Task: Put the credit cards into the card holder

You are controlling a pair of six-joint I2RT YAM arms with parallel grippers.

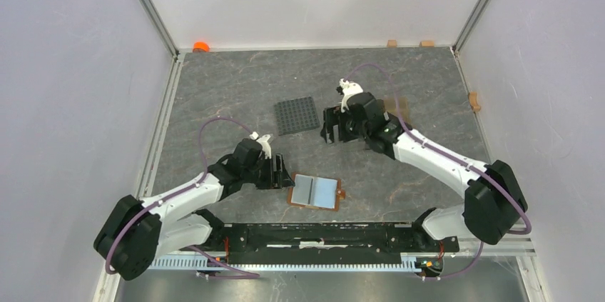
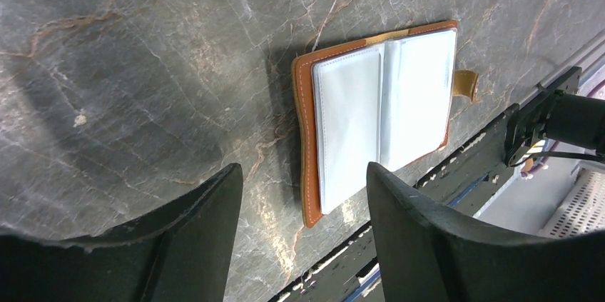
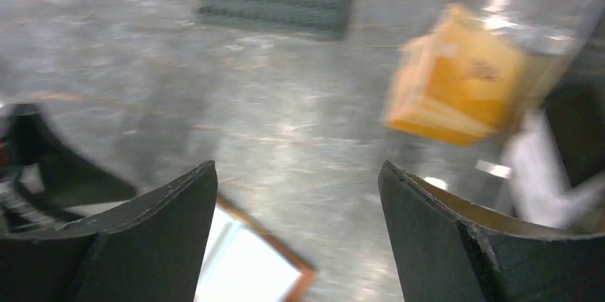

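Observation:
The brown card holder (image 1: 314, 192) lies spread flat near the front edge of the table, its clear sleeves (image 2: 349, 116) facing up in the left wrist view. I see no card standing out from it. Just left of the holder is my left gripper (image 1: 284, 173), open and empty, its fingers (image 2: 207, 216) pointing toward the holder's left side. Farther back, right of the dark grid mat, hovers my right gripper (image 1: 332, 127); its fingers (image 3: 178, 223) are apart with nothing between them. No loose credit card can be made out, and the right wrist view is blurred.
A dark grid mat (image 1: 297, 116) lies mid-table. Right of it, a yellow box (image 3: 464, 77) stands in a clear organizer, mostly covered by my right arm in the top view. An orange object (image 1: 201, 46) sits at the back left. The left and back table areas are otherwise free.

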